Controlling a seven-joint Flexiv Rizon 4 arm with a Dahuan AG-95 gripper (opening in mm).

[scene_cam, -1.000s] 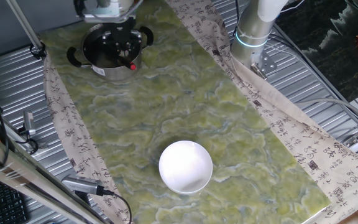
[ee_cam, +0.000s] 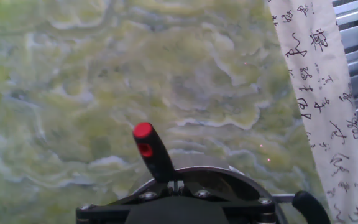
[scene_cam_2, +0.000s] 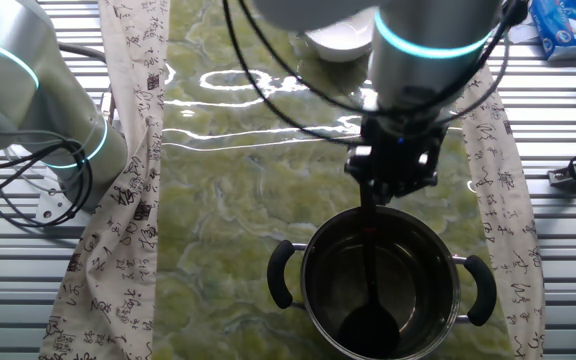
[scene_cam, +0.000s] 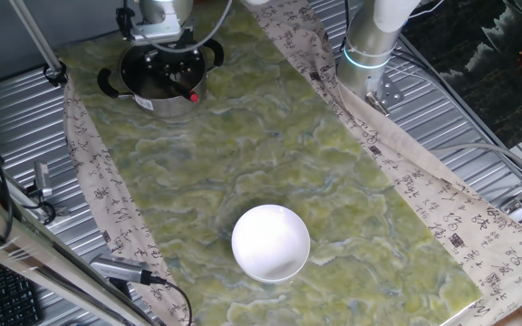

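A steel pot (scene_cam: 172, 107) with black side handles stands at the far left of the mat in exterior view 1. Inside it, a black ladle (scene_cam_2: 370, 328) leans with its bowl down in the pot and its red-tipped handle (ee_cam: 154, 152) rising past the rim. My gripper is over the pot, its black fingers close by the handle. Whether they are clamped on it or only beside it cannot be made out. Toward the near end of the mat sits an empty white bowl (scene_cam: 271, 243), well apart from the pot.
Between pot and bowl the green marbled mat (scene_cam: 234, 149) is clear. Printed cloth (scene_cam: 442, 204) borders it, with ribbed metal table beyond. My arm's base (scene_cam: 367, 63) stands on the right side. A camera-like device (scene_cam: 120, 270) sits at the left edge.
My wrist has shifted slightly right in exterior view 1 and its tilt looks a little different. Pot, ladle handle and bowl stay where they were.
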